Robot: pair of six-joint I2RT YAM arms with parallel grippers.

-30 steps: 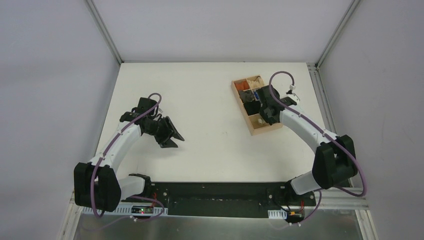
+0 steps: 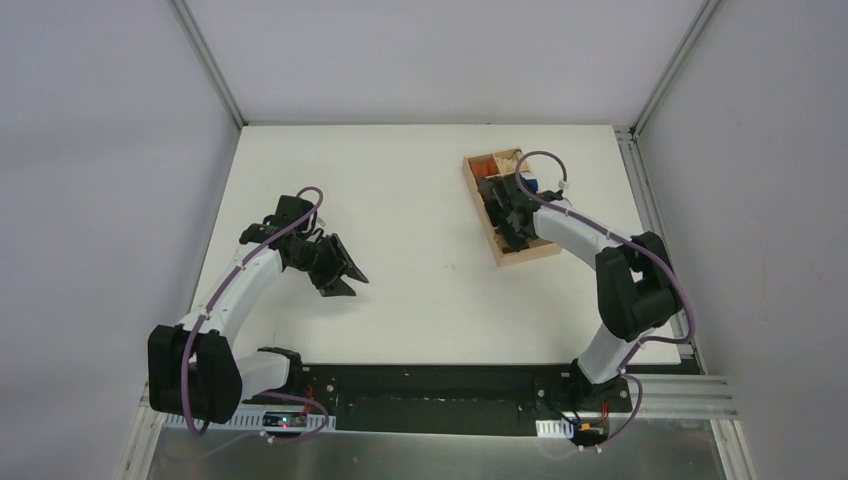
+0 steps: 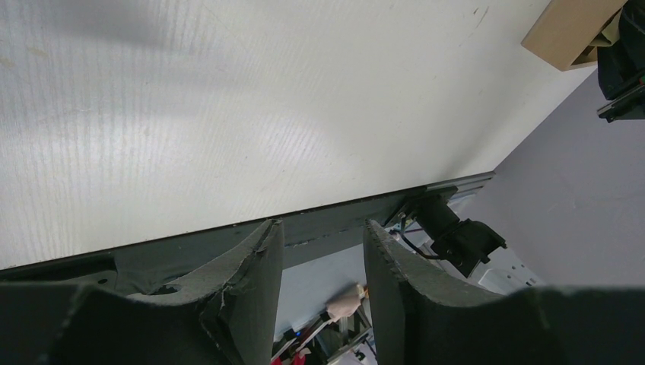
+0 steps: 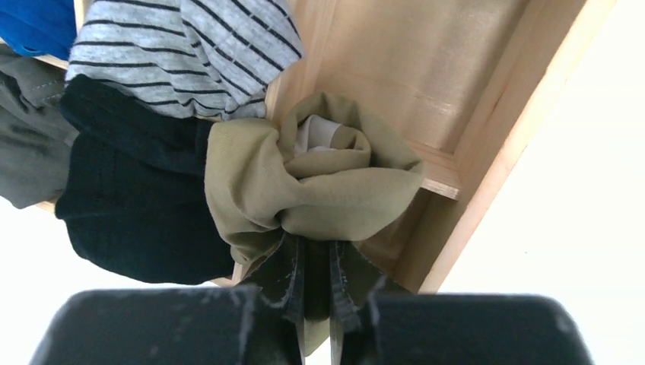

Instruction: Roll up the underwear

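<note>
My right gripper is shut on an olive underwear (image 4: 312, 190), loosely bundled with a pale patch inside, over the compartments of a wooden box (image 2: 479, 210); its arm hides much of the box in the top view. Beside it in the right wrist view lie black underwear (image 4: 137, 190), grey striped underwear (image 4: 182, 53), dark grey fabric (image 4: 27, 122) and a blue piece (image 4: 46, 23). My left gripper (image 2: 350, 275) hangs over the left part of the table, its fingers apart with nothing between them.
The white table (image 2: 400, 220) is bare apart from the box at back right. The right wrist view shows an empty compartment (image 4: 418, 68) behind the olive fabric. Walls border the table at left, right and back.
My right gripper and arm have moved left across the box, toward its near-left part. The left arm looks the same.
</note>
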